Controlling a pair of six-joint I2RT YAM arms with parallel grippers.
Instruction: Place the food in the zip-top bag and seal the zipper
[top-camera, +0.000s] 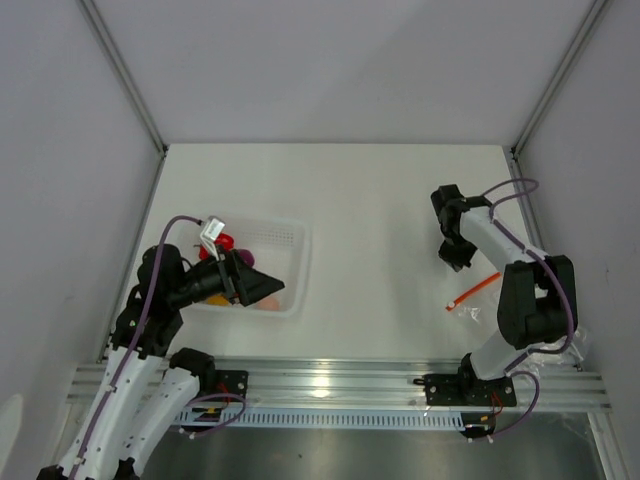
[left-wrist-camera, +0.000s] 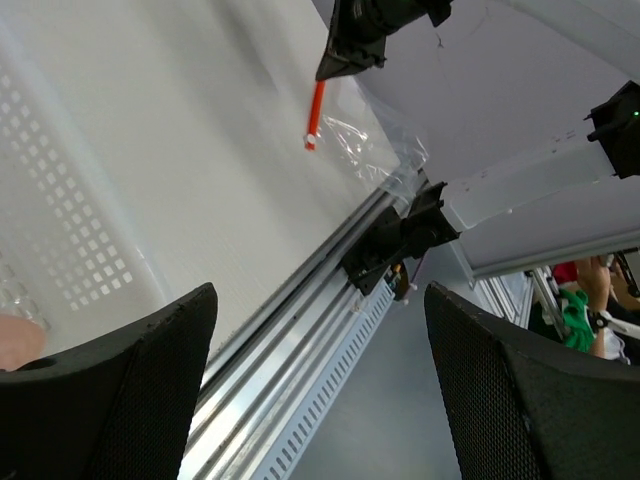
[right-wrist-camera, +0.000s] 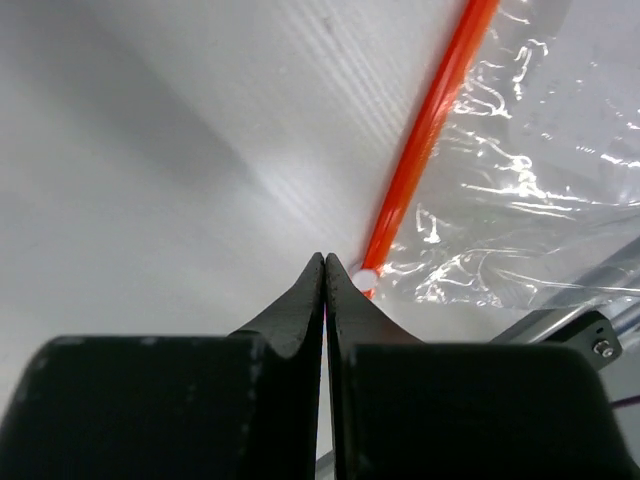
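A clear zip bag (right-wrist-camera: 520, 190) lies at the table's right side, its orange zipper strip (right-wrist-camera: 425, 130) running along one edge to a white slider (right-wrist-camera: 364, 280). My right gripper is shut with nothing between its fingers; in the right wrist view the slider end shows just beyond the tips, outside them. From above, that gripper (top-camera: 457, 262) is just behind the strip's slider end. My left gripper stands open and empty over the white basket (top-camera: 307, 265). Inside the basket are red food (top-camera: 222, 242), a purple piece (top-camera: 246, 257) and a pinkish one (top-camera: 268, 303), partly covered by the arm.
The middle of the white table (top-camera: 375, 240) is bare. A metal rail (top-camera: 320, 378) runs along the front edge, and the bag's lower part reaches toward it under the right arm. Grey walls close in the back and sides.
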